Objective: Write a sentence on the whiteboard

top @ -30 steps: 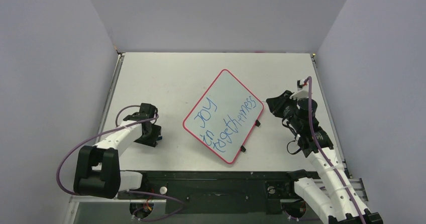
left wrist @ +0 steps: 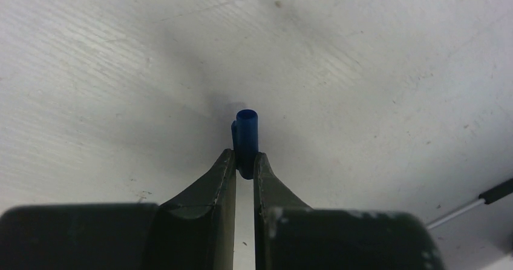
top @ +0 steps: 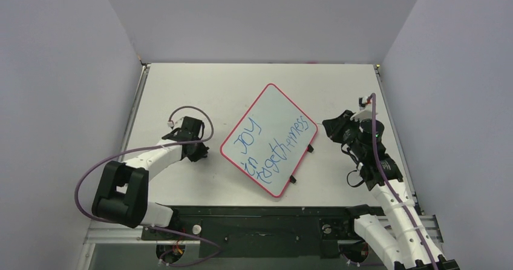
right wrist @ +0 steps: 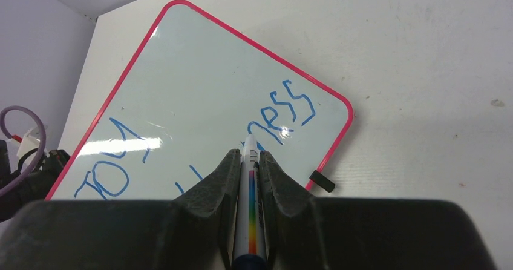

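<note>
The red-edged whiteboard (top: pixel 275 109) lies tilted on the table, with "JOY in togethrness"-like blue handwriting (right wrist: pixel 124 138) across it; a few letters are hard to read. My right gripper is shut on a white marker (right wrist: pixel 245 215) with a rainbow stripe, its pale tip pointing away from the gripper. In the top view that gripper is just right of the board's right corner. To the board's left, above bare table, my left gripper is shut on a dark blue marker cap (left wrist: pixel 247 134), whose open end faces outward.
Two black clips (top: pixel 310 148) sit at the board's lower right edge. Bare tabletop (top: pixel 187 88) surrounds the board. Purple cables (top: pixel 109 160) loop along both arms. Grey walls (top: pixel 66 70) stand on the left, right and back.
My left gripper has moved right toward the whiteboard, its wrist swinging with the cable. The right arm has barely shifted, and the board and its writing look the same.
</note>
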